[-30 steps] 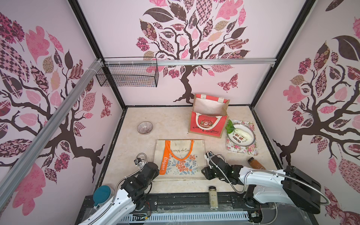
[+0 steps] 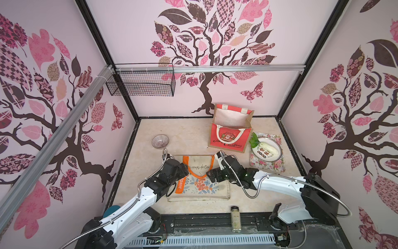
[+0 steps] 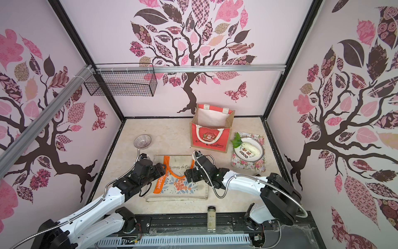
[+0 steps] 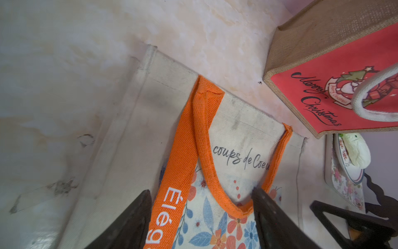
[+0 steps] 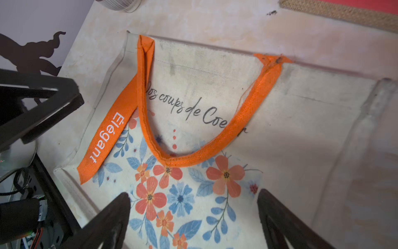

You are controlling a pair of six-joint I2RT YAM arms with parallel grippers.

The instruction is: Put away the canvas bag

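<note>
The cream canvas bag [image 2: 219, 190] lies flat on the table, printed with flowers, with an orange strap and a looped orange handle [image 5: 199, 155] on its upper face. My left gripper [image 2: 185, 169] hangs over the bag's left side; in the left wrist view its fingers [image 4: 124, 224] stand wide apart over the orange strap, gripping nothing. Above the right part of the bag is my right gripper [image 2: 212, 175], also open, its fingers [image 5: 105, 220] spread over the floral print with nothing between them. Both arms partly cover the bag in the top views.
Behind the bag stands an open red Christmas bag [image 2: 230, 134]. A plate [image 2: 277, 155] on a floral tray sits at the right, a small bowl [image 2: 160, 141] at back left. A spice jar [image 2: 235, 220] is at the front edge. Back-left table is clear except for the small bowl.
Both arms have moved up the table and inward, from the bag's lower sides to over it. The bag's visible lower part looks almost unchanged in place.
</note>
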